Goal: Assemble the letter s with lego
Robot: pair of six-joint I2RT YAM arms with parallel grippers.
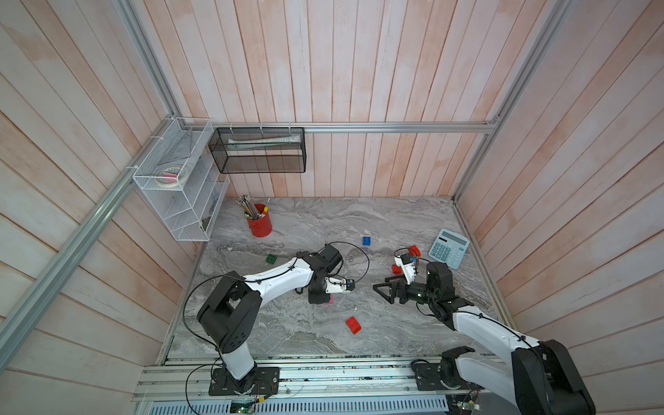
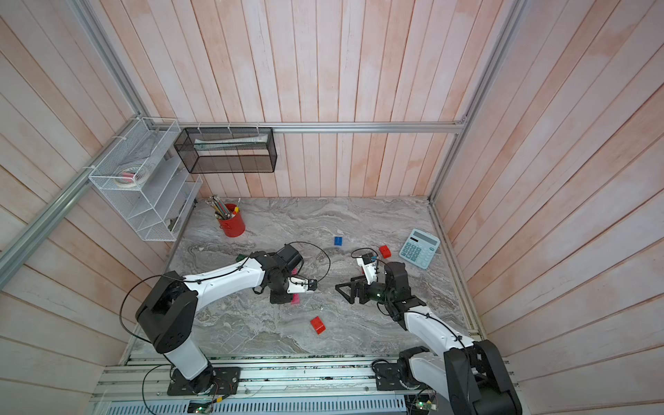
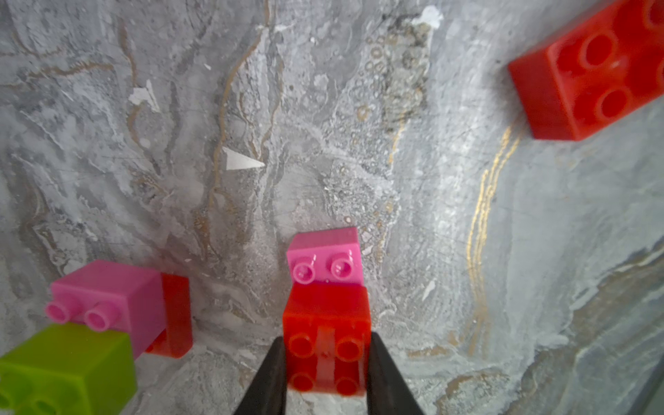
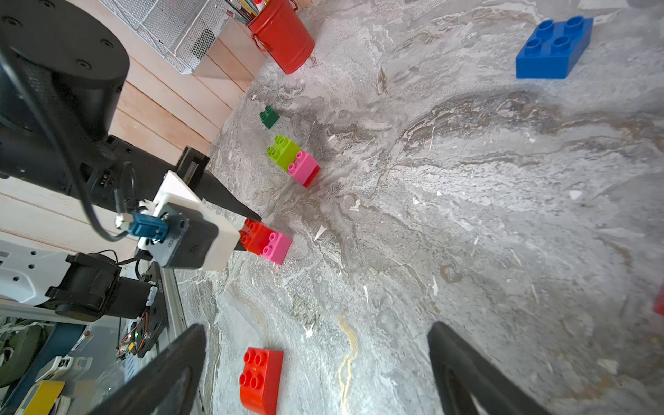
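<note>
In the left wrist view my left gripper is shut on a red brick (image 3: 326,304), held at its plain sides. The red brick overlaps one end of a pink brick (image 3: 325,252) on the table; two pink studs stay uncovered. In the right wrist view the red brick appears on or right against the pink one; whether it is pressed down, I cannot tell. To the left lies a stack of a lime brick (image 3: 76,370), a pink brick (image 3: 114,294) and a red brick (image 3: 177,314). My right gripper stands open and empty, its fingers wide apart.
A loose red brick (image 1: 353,324) lies in front, a blue brick (image 1: 366,240) behind and a green brick (image 1: 271,258) to the left. More red bricks (image 1: 413,250) sit by the calculator (image 1: 449,248). A red cup (image 1: 260,225) stands back left. The middle table has bricks on it.
</note>
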